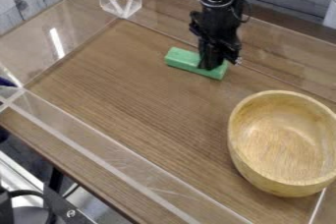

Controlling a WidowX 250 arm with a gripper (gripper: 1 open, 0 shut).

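A black robot gripper (210,53) reaches down from the top centre, its tip at the right part of a green rectangular block (188,60) lying on the wooden table. The fingertips are dark and small in view and partly overlap the block; whether anything is between them cannot be made out.
A large round wooden bowl (278,144) fills the lower right. A clear plastic piece (120,0) stands at the back left. The left and middle of the table (112,105) are bare. Dark cables lie at the lower left corner.
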